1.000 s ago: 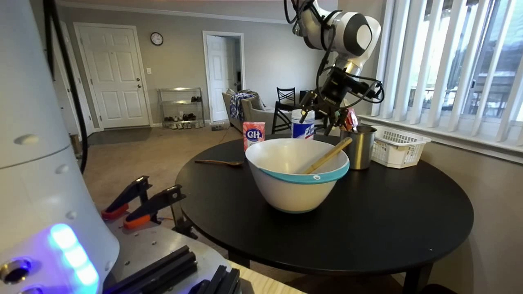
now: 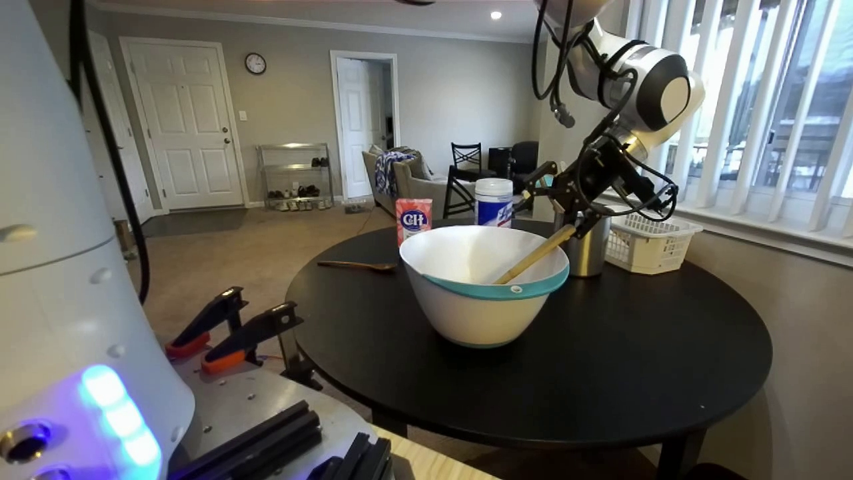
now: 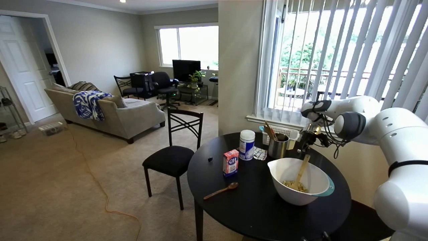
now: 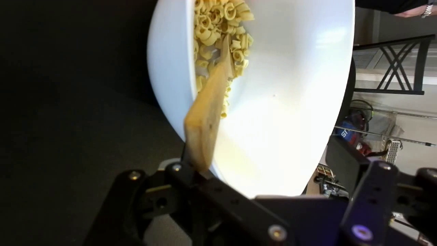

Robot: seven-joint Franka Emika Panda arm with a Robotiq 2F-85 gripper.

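Note:
A white mixing bowl (image 2: 480, 312) with a teal rim stands on the black table. Curled dry pasta (image 4: 217, 24) lies at its bottom, seen in the wrist view. A wooden spoon (image 2: 537, 255) leans in the bowl, its handle rising over the rim. Close above that handle end is my gripper (image 2: 557, 211), open, with nothing held. In the wrist view the spoon handle (image 4: 207, 110) reaches down to the left finger (image 4: 180, 176) and overlaps it; whether they touch I cannot tell. The right finger (image 4: 348, 168) stands well apart, beyond the bowl's rim.
Behind the bowl are a metal utensil pot (image 3: 279, 147), a white basket (image 2: 652, 240), a wipes canister (image 3: 247, 145) and a sugar box (image 3: 230, 162). Another wooden spoon (image 3: 220, 190) lies flat on the table. The table's near right part (image 2: 640, 360) is bare.
My gripper has moved right in exterior view 1, from over the bowl's back to near the spoon's handle end and in front of the metal pot. Bowl and spoon have stayed put.

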